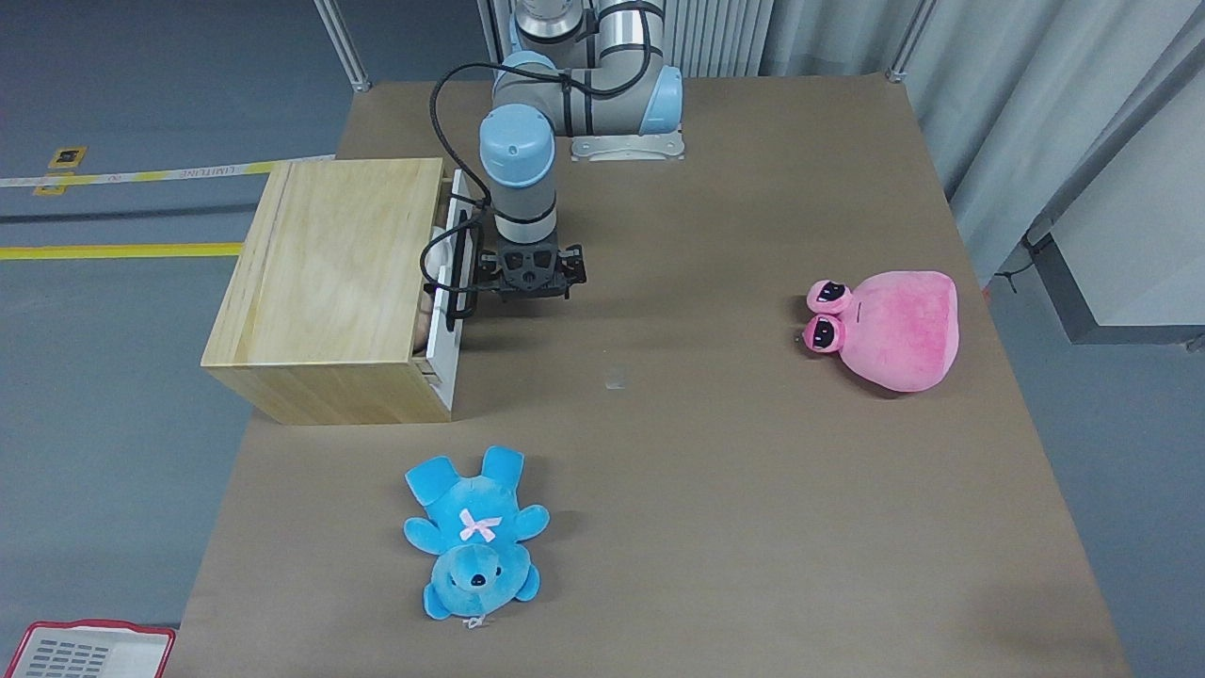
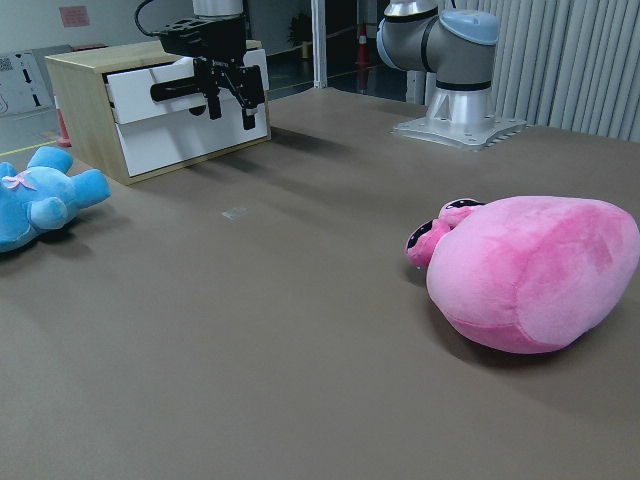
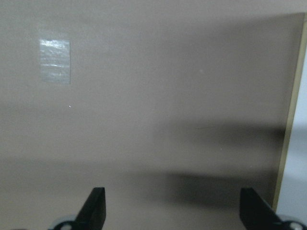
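Observation:
My gripper is open, its two fingers apart at the bottom of the wrist view with bare table beneath. It is at the right face of a wooden drawer cabinet [image 1: 322, 260], pressed close to the white upper drawer front [image 1: 447, 362], which stands slightly out, with a narrow gap showing things inside. In the left view the gripper hangs before that drawer [image 2: 135, 90], above the lower white front [image 2: 165, 140].
A blue plush bear [image 1: 480, 554] lies front left on the table [image 1: 734, 508]. A pink plush toy [image 1: 898, 333] lies at the right. The middle of the table is empty, apart from a small clear patch [image 3: 55, 62].

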